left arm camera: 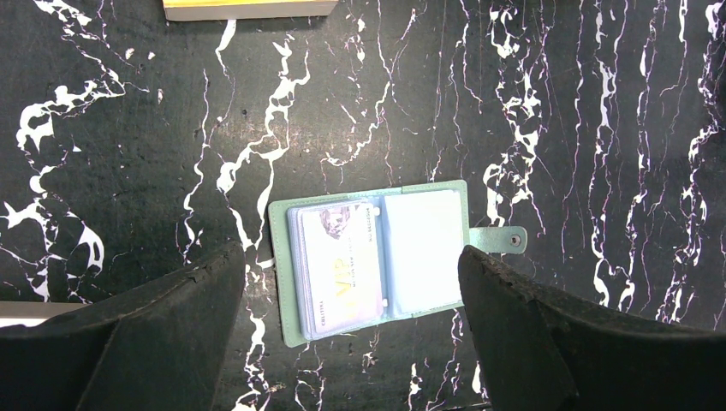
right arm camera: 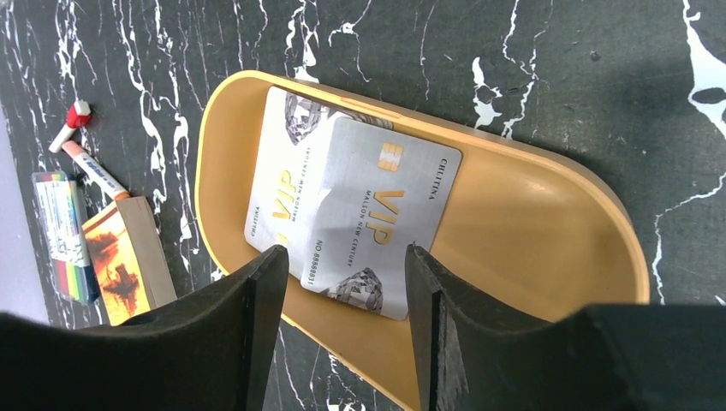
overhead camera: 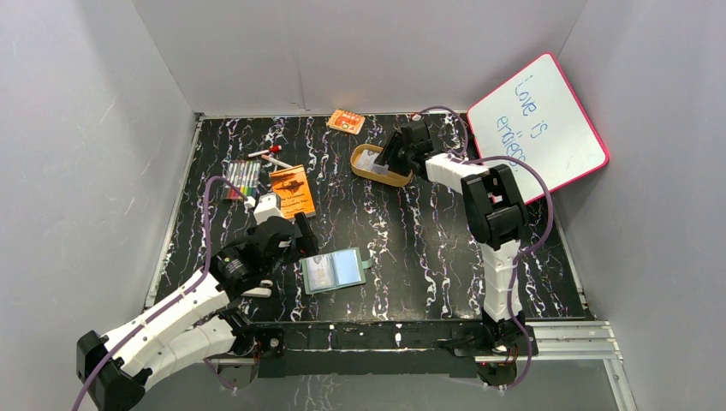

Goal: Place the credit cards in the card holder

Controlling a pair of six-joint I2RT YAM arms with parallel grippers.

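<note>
An open green card holder [overhead camera: 334, 271] lies at the front of the table, a VIP card [left arm camera: 338, 265] in its left sleeves and clear sleeves [left arm camera: 421, 248] on the right. My left gripper is open above it, holding nothing. At the back, a yellow oval container [overhead camera: 381, 176] holds overlapping silver VIP cards [right arm camera: 377, 214]. My right gripper is open over this container, its fingertips at the lower edge of the cards, nothing visibly held between them.
An orange book [overhead camera: 291, 188], markers [overhead camera: 242, 175] and a hammer-like red item [overhead camera: 274, 149] lie back left, a small orange box [overhead camera: 346, 120] at the back. A whiteboard [overhead camera: 539, 128] leans at right. The middle and right front are clear.
</note>
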